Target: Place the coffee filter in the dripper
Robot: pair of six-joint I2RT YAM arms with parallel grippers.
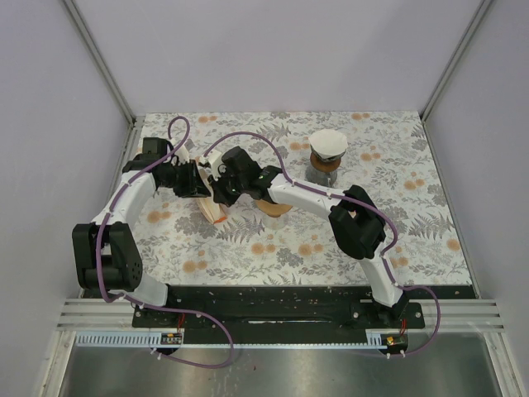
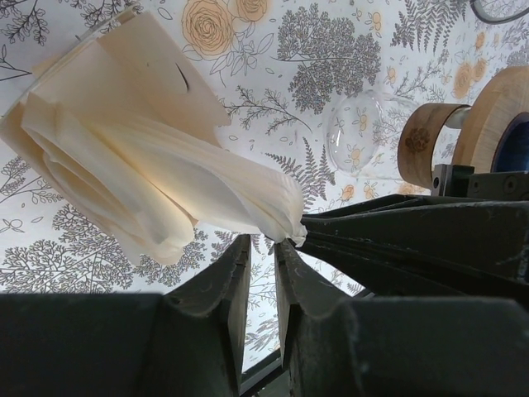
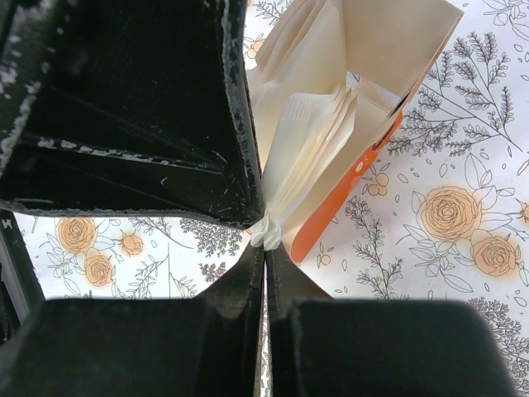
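An orange-edged box of cream coffee filters [image 3: 339,198] lies at the left of the table, under both grippers. My right gripper is shut on the gathered top of filters [image 2: 207,182] drawn up from the box. My left gripper sits right beside that top, its fingertips part open and close to the paper; whether they touch it I cannot tell. In the top view both grippers partly hide the box.
At the back right stands a glass carafe with a wooden collar [image 1: 322,169] and a white top [image 1: 329,141]. A round wooden piece [image 1: 273,209] on a glass base stands partly hidden under my right arm. The right side of the table is otherwise clear.
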